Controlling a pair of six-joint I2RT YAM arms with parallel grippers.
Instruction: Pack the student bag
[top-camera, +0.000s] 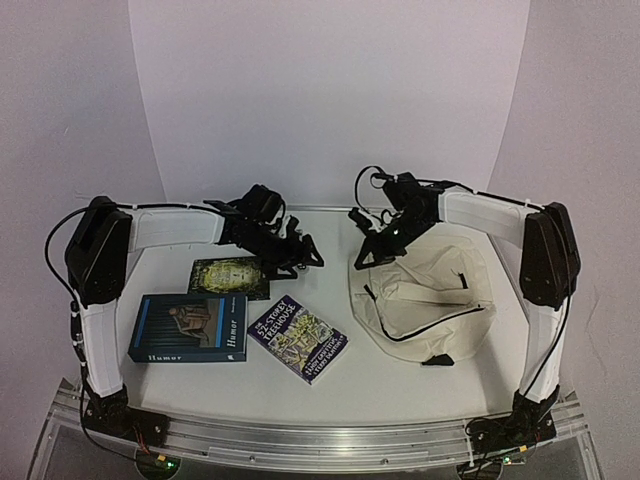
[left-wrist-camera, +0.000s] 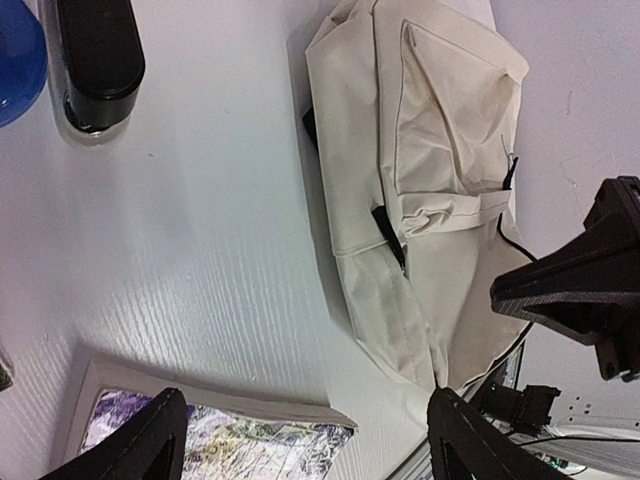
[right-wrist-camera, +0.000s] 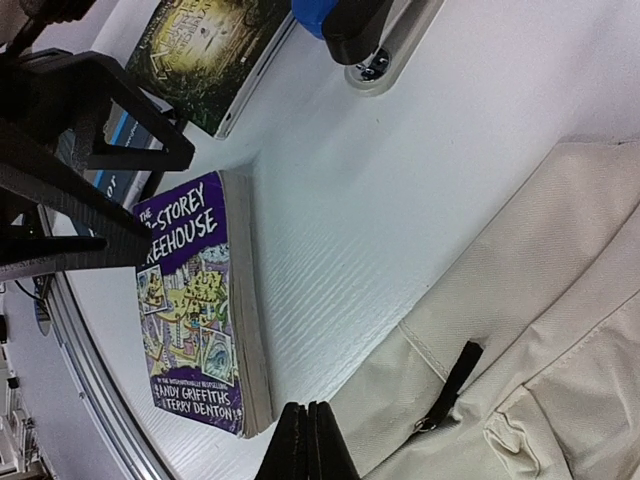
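The cream bag (top-camera: 437, 290) lies at the right with its dark zipper line curving across it. Its black zipper pull (right-wrist-camera: 455, 382) rests flat on the fabric, outside the fingers of my right gripper, whose tips meet with nothing between them. That gripper is raised over the bag's upper left edge. My left gripper stands wide open and empty, above the table left of the bag. Below it lies the purple Treehouse book (top-camera: 298, 340). The blue Humor book (top-camera: 188, 328) and a dark green-gold book (top-camera: 230, 277) lie further left.
A black stapler-like object (left-wrist-camera: 100, 55) and a blue rounded item (left-wrist-camera: 18, 62) sit at the back middle, mostly covered by the left arm from above. Bare table (top-camera: 350, 390) shows in front of the Treehouse book and between it and the bag.
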